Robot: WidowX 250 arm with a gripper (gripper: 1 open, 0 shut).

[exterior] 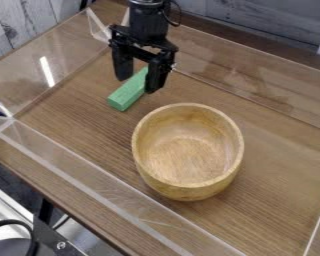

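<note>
My black gripper (pixel 141 64) is open over the upper middle of the wooden table, its fingers pointing down around the far end of a green bar (pixel 125 95). The bar lies diagonally on the table; its far end is partly hidden by the gripper. Whether the fingers touch it cannot be told from this view. A large round tan wooden bowl (pixel 187 150) sits empty to the lower right of the bar.
The table (pixel 264 90) is clear to the right and to the left. Clear strips run along its edges. Black cables (pixel 13 232) lie off the table at the lower left.
</note>
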